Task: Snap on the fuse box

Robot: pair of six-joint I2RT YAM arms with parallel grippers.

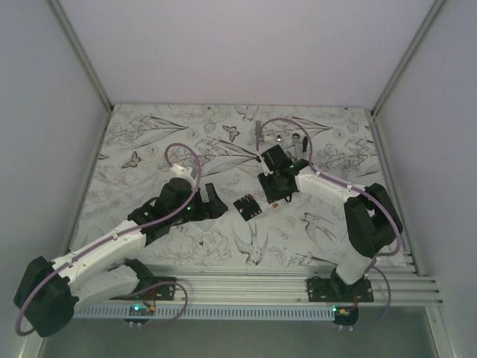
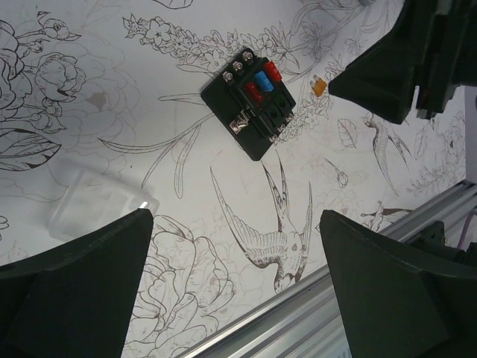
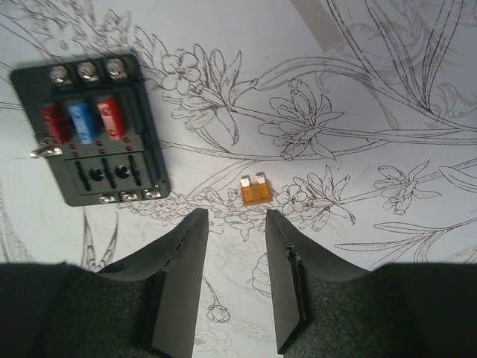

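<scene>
The black fuse box [image 1: 247, 207] lies on the patterned mat between my arms; close up it carries red and blue fuses [image 3: 87, 123] beside screw terminals. A small orange fuse with two metal prongs lies loose to its right, also seen in the left wrist view. My right gripper hangs above and just beside that loose fuse, fingers close together; whether anything is between them is unclear. My left gripper is open, left of the box, with nothing between its wide-apart fingers.
A clear plastic container [image 2: 93, 207] lies near my left gripper. Several tools [image 1: 304, 146] lie at the back right. Metal rails [image 1: 246, 272] run along the front edge. The back left of the mat is clear.
</scene>
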